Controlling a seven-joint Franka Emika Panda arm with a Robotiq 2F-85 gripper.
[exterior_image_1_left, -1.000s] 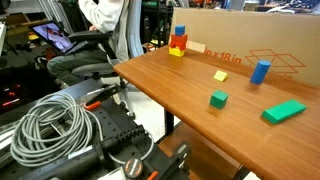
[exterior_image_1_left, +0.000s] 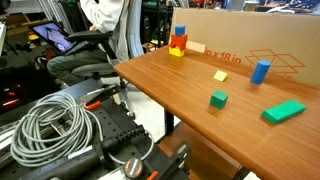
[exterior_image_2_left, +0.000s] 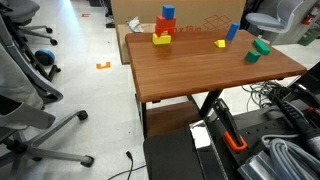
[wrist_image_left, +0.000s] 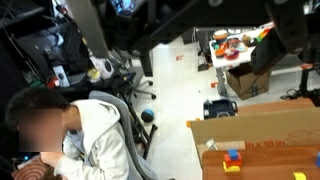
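On the wooden table (exterior_image_1_left: 190, 85), a stack of blocks (exterior_image_1_left: 178, 42) has yellow at the bottom, red in the middle and blue on top. A small yellow block (exterior_image_1_left: 220, 76) lies flat by itself. The blue block (exterior_image_1_left: 261, 72) stands upright, with a green cube (exterior_image_1_left: 218, 99) and a longer green block (exterior_image_1_left: 284, 112) nearer the front. My gripper shows as dark, blurred fingers at the top of the wrist view, spread wide with nothing between them. It points away from the tabletop; the stack (wrist_image_left: 232, 161) appears low in that view. Neither exterior view shows the gripper.
A cardboard panel (exterior_image_1_left: 235, 38) stands along the table's far side. A seated person (wrist_image_left: 95, 135) is beside the table in the wrist view. Coiled grey cable (exterior_image_1_left: 50, 135) lies at the lower left of exterior view 1. The table's near left half is clear.
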